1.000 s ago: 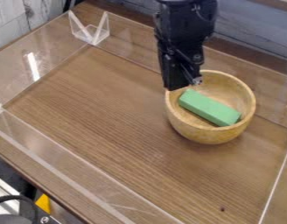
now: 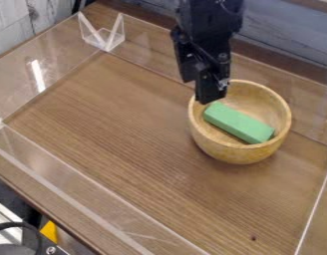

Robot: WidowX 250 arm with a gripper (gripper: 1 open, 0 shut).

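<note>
My black gripper (image 2: 202,72) hangs at the top centre with its fingers open, above the back left of a light wooden bowl (image 2: 211,141). In the bowl lies a green rectangular block (image 2: 238,124). I see nothing held between the fingers.
A small clear plastic piece (image 2: 103,32) stands at the back left. The wooden table (image 2: 113,159) is mostly clear across the left and front. A raised edge runs along the back right, and a black cable with a yellow piece lies at the bottom left corner.
The gripper has risen slightly and shifted a little, while staying over the bowl's back left. The bowl and block look unchanged.
</note>
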